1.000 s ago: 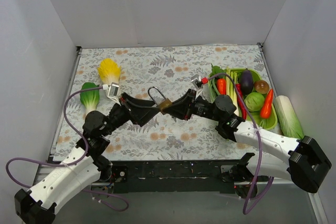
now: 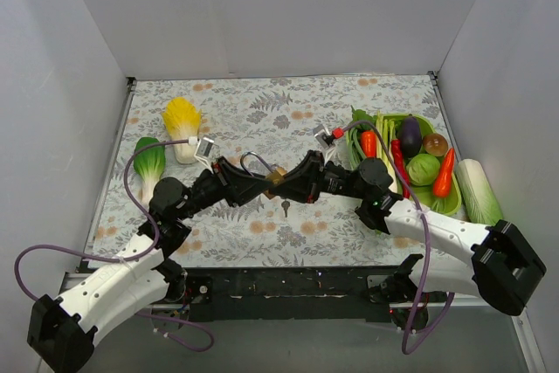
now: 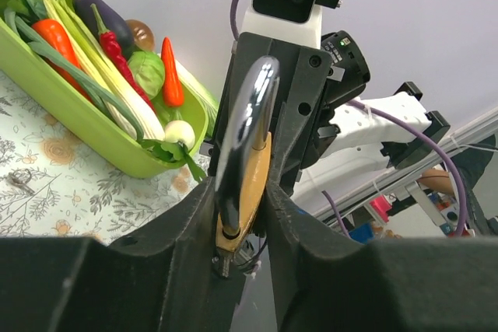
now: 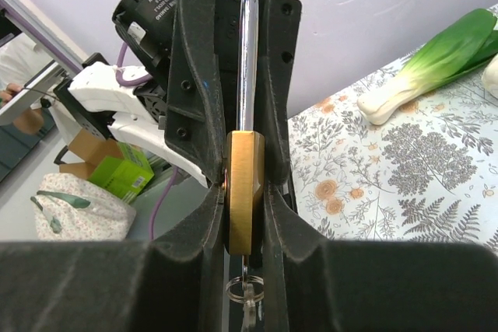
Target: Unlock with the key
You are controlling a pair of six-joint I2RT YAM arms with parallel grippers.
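Note:
A brass padlock (image 2: 275,181) with a silver shackle (image 2: 255,155) is up in the air between my grippers. Its narrow side faces the right wrist camera, where the brass body (image 4: 246,192) sits snugly between the fingers of my right gripper, shut on it. My left gripper has its fingers on either side of the padlock; whether they press on it cannot be told. Below the padlock a metal ring and key (image 4: 247,293) hang. From above, a dark key (image 2: 286,207) shows beneath the padlock. The keyhole is hidden.
A green basket (image 2: 450,203) of vegetables stands at the right, with a long pale cabbage (image 2: 479,191) beside it. A yellow cabbage (image 2: 181,120) and a bok choy (image 2: 150,162) lie at the left. The patterned tabletop's back middle is free.
My left gripper has moved slightly right, closer against the padlock and my right gripper. The shackle sits lower, and a key now shows below the padlock. My right arm has shifted only a little.

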